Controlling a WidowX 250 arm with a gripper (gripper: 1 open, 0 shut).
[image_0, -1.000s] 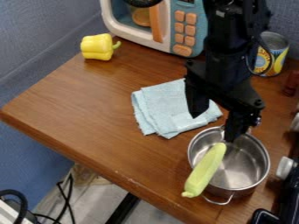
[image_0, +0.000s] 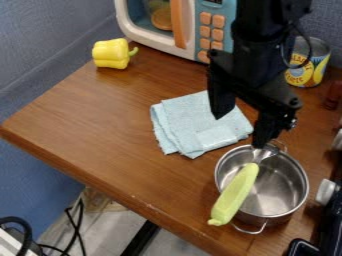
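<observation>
A steel pot (image_0: 281, 190) stands at the front right of the wooden table, with a pale green corn cob (image_0: 233, 195) lying across its left side and over the front rim. The black gripper (image_0: 267, 140) hangs from the arm just over the pot's back rim, above the cob's far end. Whether its fingers are open or shut is hard to make out. A folded light blue cloth (image_0: 198, 124) lies left of the gripper.
A toy microwave (image_0: 174, 20) stands at the back, with a yellow pepper (image_0: 114, 53) to its left and a can (image_0: 307, 65) at the back right. The table's left part (image_0: 80, 125) is clear.
The gripper and arm have shifted slightly to the left and up over the pot. The pot, cob and cloth look unchanged.
</observation>
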